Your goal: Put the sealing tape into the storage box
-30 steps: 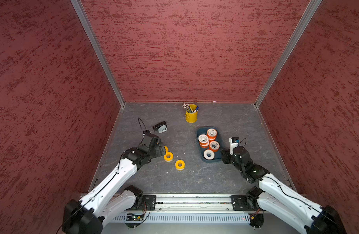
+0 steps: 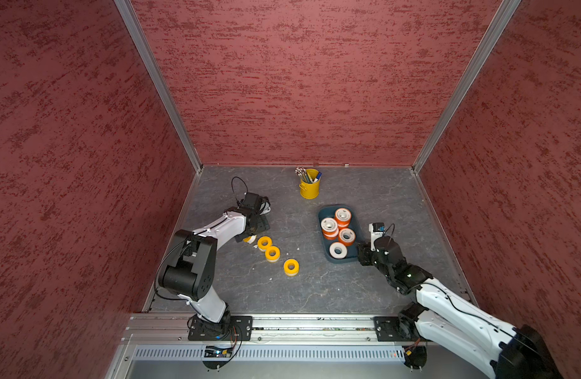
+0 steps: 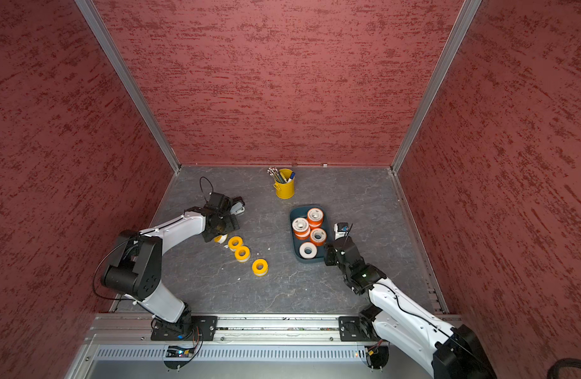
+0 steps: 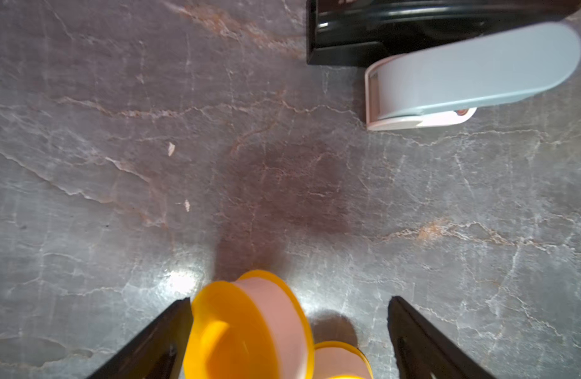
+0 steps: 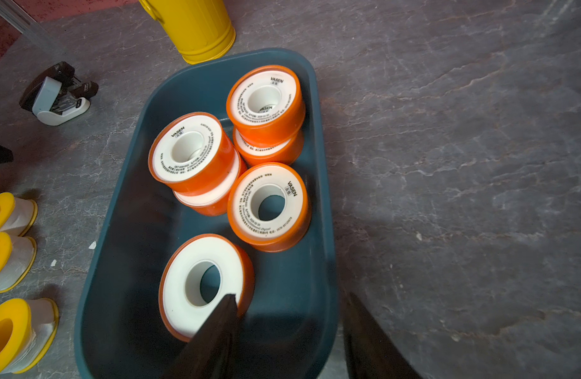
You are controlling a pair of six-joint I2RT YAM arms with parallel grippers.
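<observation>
Three yellow-edged tape rolls lie apart from the box on the left half of the table: a far one point(image 2: 264, 242), a middle one point(image 2: 272, 254) and a near one point(image 2: 291, 266). Another yellow-rimmed roll point(image 4: 252, 331) is partly under my left gripper, which is open; the roll shows near its left finger, not clamped. The dark blue storage box point(image 5: 328, 221) holds several orange-edged white rolls point(image 5: 205, 284). My right gripper stands open at the box's near right corner, one finger over the inside and the other outside the wall.
A black punch point(image 4: 429, 25) and a grey-white stapler point(image 4: 473, 72) lie beyond the left gripper. A yellow bucket point(image 2: 310, 188) with pens stands behind the box. Between the loose rolls and the box the table is clear.
My left arm has swung round, its gripper shifting slightly rightward and away from the table's front, now partly covering the stapler. The far loose roll shows more fully. The right arm has barely moved.
</observation>
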